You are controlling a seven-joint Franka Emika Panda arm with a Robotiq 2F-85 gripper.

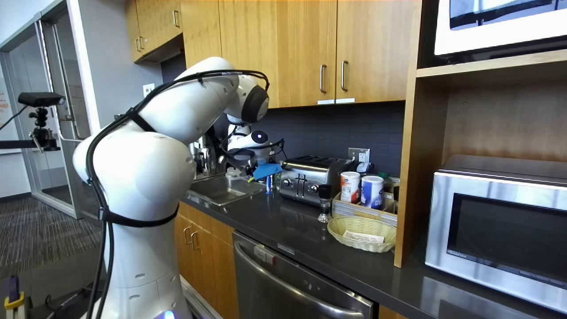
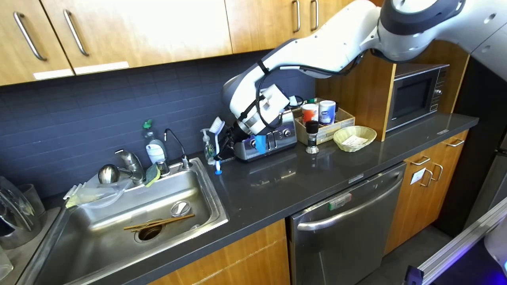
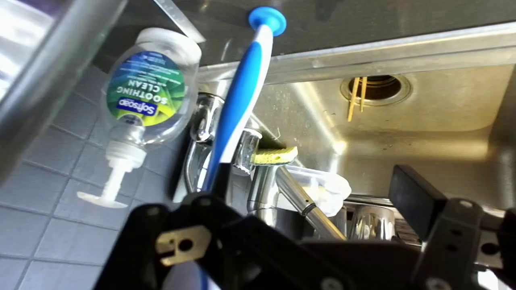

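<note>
A blue-and-white dish brush [image 2: 217, 148] stands upright on the counter on its round blue base, left of the toaster. My gripper [image 2: 228, 144] is at its handle's height, close on its right side. From the wrist view, the gripper is open with a wide gap between its black fingers. The brush handle [image 3: 245, 89] runs past the left finger's tip there and disappears behind it. I cannot tell whether they touch. The brush head is hidden in that view.
Close by is a clear soap pump bottle [image 3: 145, 92]. The steel toaster [image 2: 286, 130] stands right beside the gripper. A sink [image 2: 216, 209] with chopsticks [image 2: 159, 222] and a faucet [image 2: 130, 166] lies left. The counter front [image 2: 266, 190] is clear.
</note>
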